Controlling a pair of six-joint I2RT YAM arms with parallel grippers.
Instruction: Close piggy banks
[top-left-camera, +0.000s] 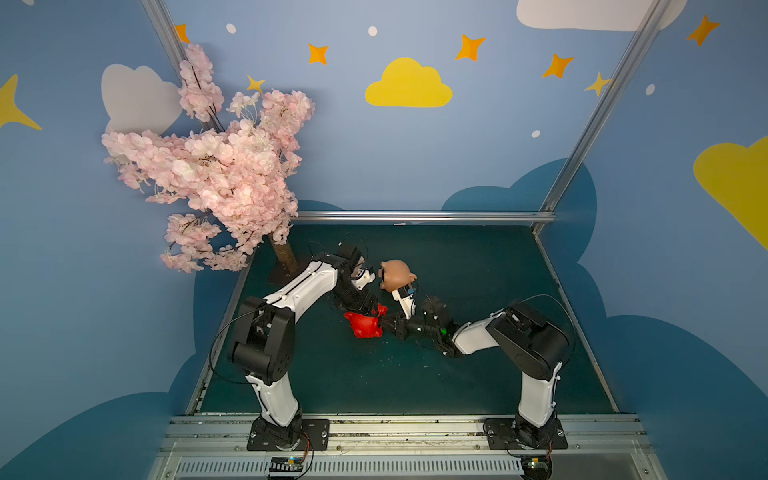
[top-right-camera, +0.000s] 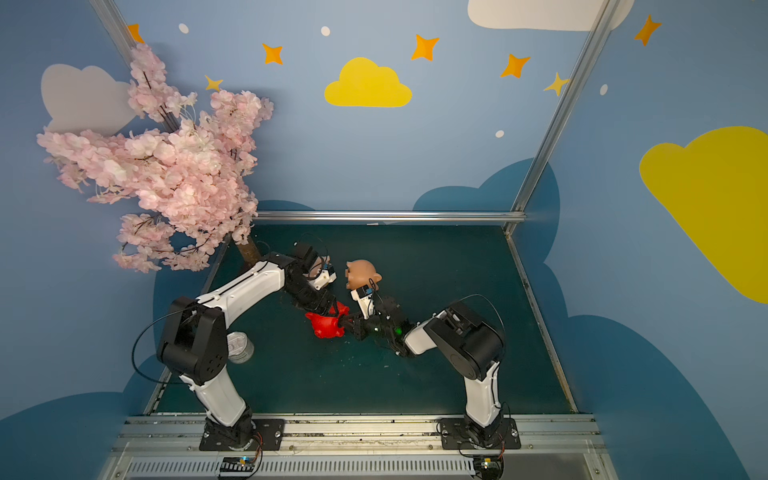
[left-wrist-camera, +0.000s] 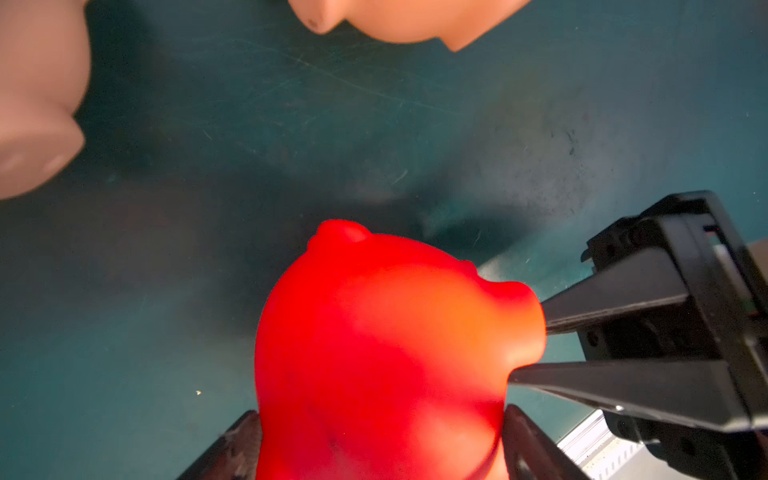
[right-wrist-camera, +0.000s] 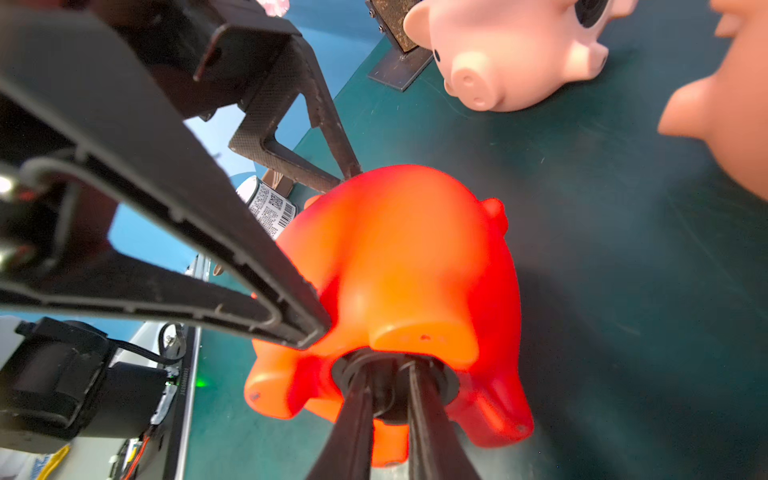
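Observation:
A red piggy bank (left-wrist-camera: 376, 336) is between the widely spaced fingers of my open left gripper, one finger at each side. Under the snout, in the right wrist view, a round black stopper (right-wrist-camera: 345, 369) sits in its belly; I cannot tell how firmly it is seated. My right gripper is shut, fingertips against the stopper's middle, which they partly hide. A light pink piggy bank (right-wrist-camera: 520, 48) with a dark round patch at its side stands farther back. A tan piggy bank (top-left-camera: 397, 275) stands behind the right gripper.
A blossom tree (top-left-camera: 232, 176) stands at the back left. A clear round container (top-right-camera: 238, 347) stands beside the left arm. Both arms meet closely around the red piggy bank. The right part of the green floor (top-left-camera: 512, 272) is free.

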